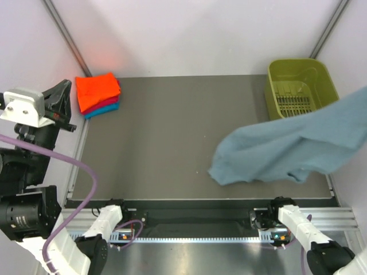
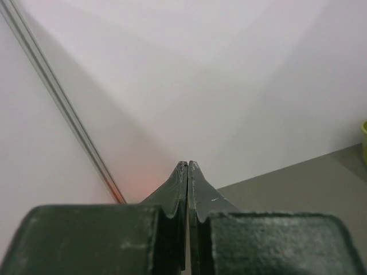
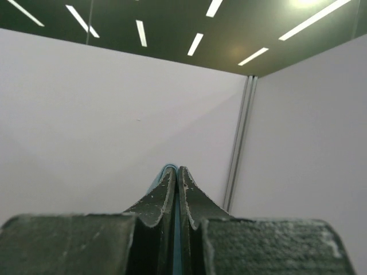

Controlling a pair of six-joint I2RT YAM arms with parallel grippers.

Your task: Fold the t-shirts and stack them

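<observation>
A blue-grey t-shirt (image 1: pixel 287 144) hangs stretched in the air on the right, its lower end over the mat and its upper end leaving the top view. In the right wrist view my right gripper is shut, with a strip of that blue cloth (image 3: pixel 167 168) between and behind its fingers. The right gripper itself lies outside the top view. My left gripper is shut with nothing showing between its fingers; from above, the left gripper (image 1: pixel 73 127) is at the left side. The folded stack (image 1: pixel 98 94), orange over red over blue, sits at the back left corner.
An olive-green basket (image 1: pixel 274 80) stands at the back right, partly behind the hanging shirt. The middle and left of the grey mat (image 1: pixel 155 149) are bare. White walls enclose the sides and back.
</observation>
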